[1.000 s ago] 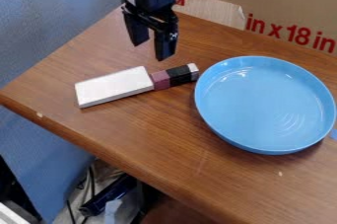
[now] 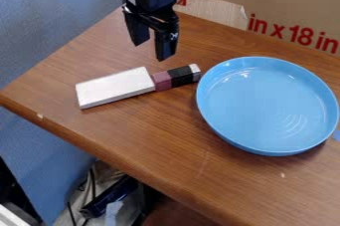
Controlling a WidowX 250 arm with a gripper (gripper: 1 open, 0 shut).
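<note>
My black gripper [image 2: 151, 33] hangs at the top centre above the wooden table, open, with nothing between its two fingers. Below it on the table lies a white bar-shaped object [image 2: 115, 88] with a dark red and black section [image 2: 174, 78] at its right end, lying diagonally. A round light blue plate [image 2: 265, 106] sits to the right of that object, close to its dark end.
The wooden table [image 2: 146, 150] is clear at the front and around the gripper. A cardboard box [image 2: 279, 1] with red printing stands behind. The table's left edge drops toward a blue surface and dark items below.
</note>
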